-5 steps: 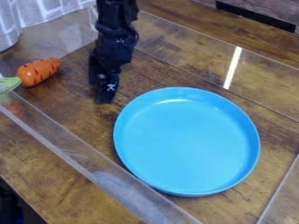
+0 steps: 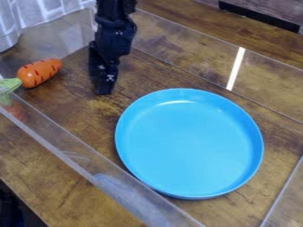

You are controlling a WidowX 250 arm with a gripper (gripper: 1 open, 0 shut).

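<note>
My black gripper (image 2: 104, 82) hangs low over the wooden counter at the upper left of the camera view, its dark fingers near the surface; whether they are open or shut is hard to make out against the dark wood. An orange toy carrot (image 2: 39, 73) with pale green leaves lies to the left of the gripper, apart from it. A large blue plate (image 2: 190, 142) rests to the right, in front of the gripper.
Clear plastic walls (image 2: 109, 182) border the work area along the lower left and right. A white cylindrical object (image 2: 10, 22) stands at the top left corner. Bare wood (image 2: 178, 58) lies behind the plate.
My gripper has shifted slightly to the left. The carrot and plate have not moved.
</note>
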